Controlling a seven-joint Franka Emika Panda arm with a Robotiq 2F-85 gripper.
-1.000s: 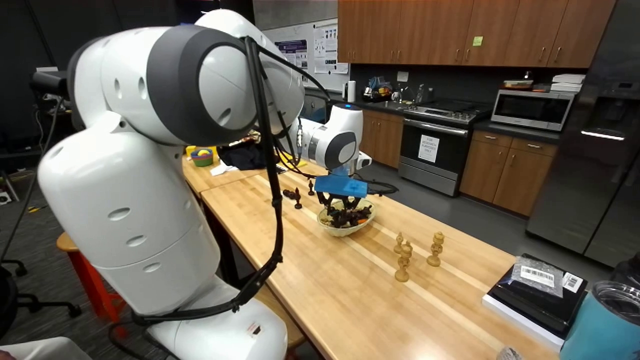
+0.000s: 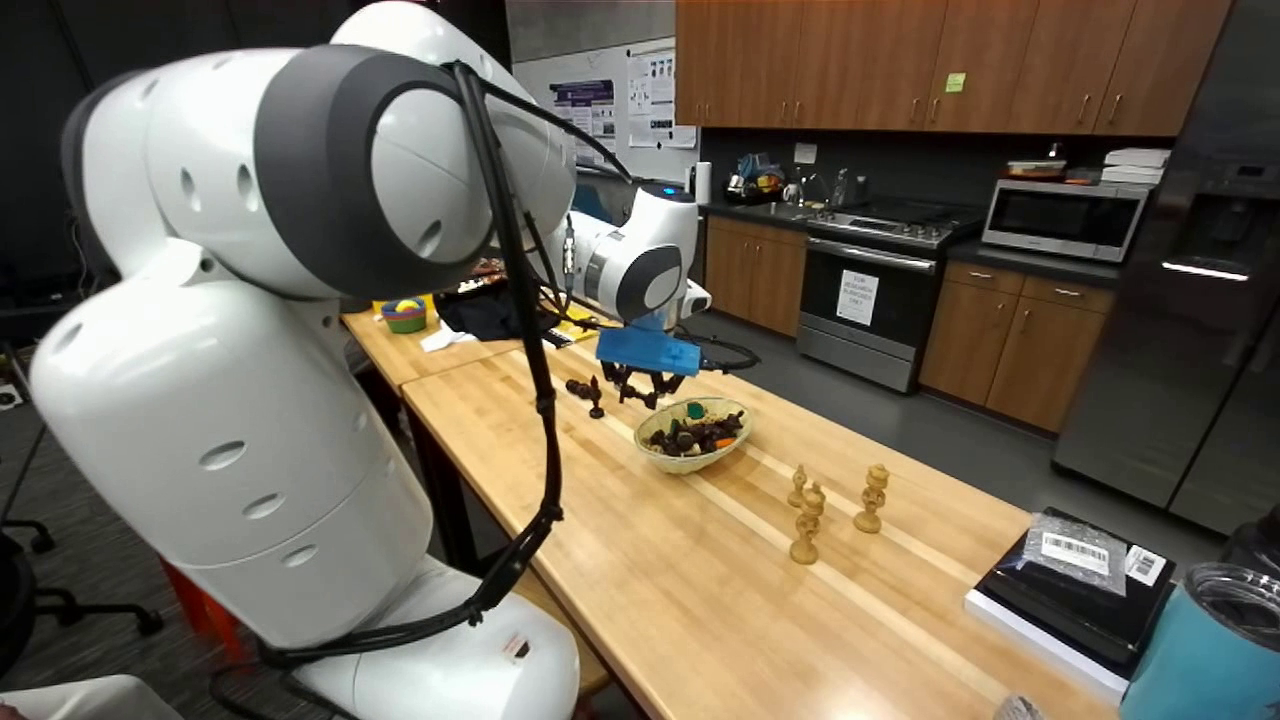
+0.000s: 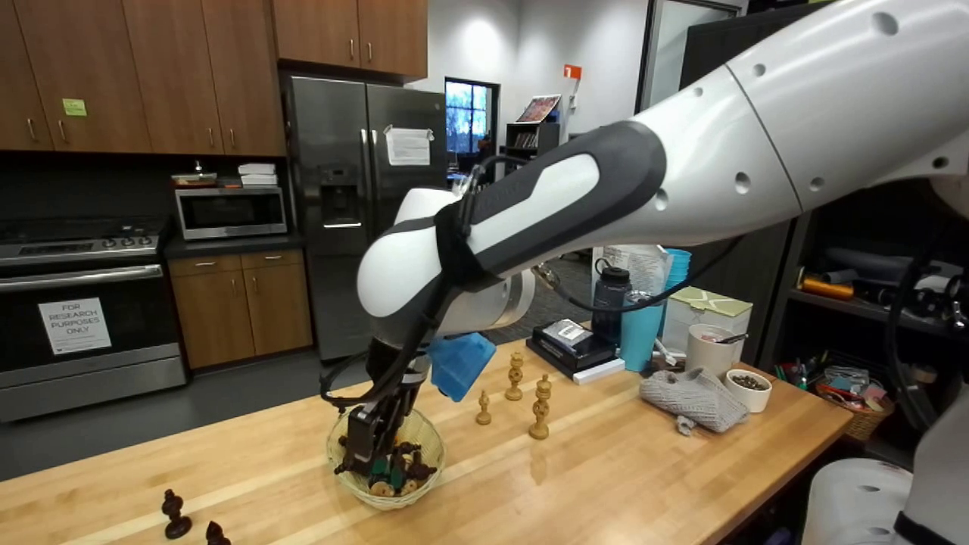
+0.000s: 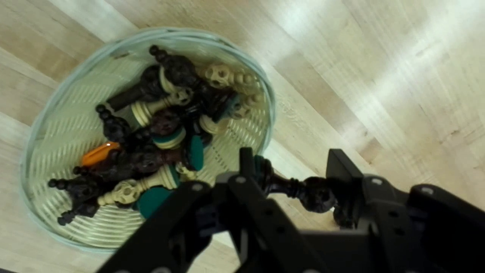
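Observation:
A dark chess piece with a green base spans the space between my fingers, base at one finger and head towards the other. My gripper is shut on it across a wide gap. In exterior view 1 the gripper hangs above the table, just beyond the rim of the wicker basket. Dark and light pieces lie heaped in that basket, with an orange item among them.
Three light pieces, among them a tall one, stand on the table. A dark piece stands near the gripper with another lying beside it. A black box and a blue tumbler occupy the near right. The table's middle is clear.
My gripper has moved leftward in exterior view 1, from over the basket to beside it. It now covers the spot where a dark piece stood visible. The basket has not moved.

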